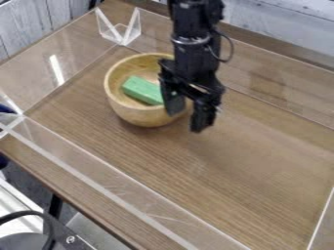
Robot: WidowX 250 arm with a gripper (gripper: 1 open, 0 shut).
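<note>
The black robot arm hangs from the top centre, its gripper (186, 111) low over the right side of a tan bowl (132, 66). The gripper is open, with dark fingers apart. Inside the bowl lies a green block (143, 90), left of the gripper. Whether anything lies between the fingers is hard to make out.
The wooden table (196, 195) is clear in front and to the right. A small clear wire-like container (117, 29) stands at the back left. Black cables (46, 234) lie at the lower left corner.
</note>
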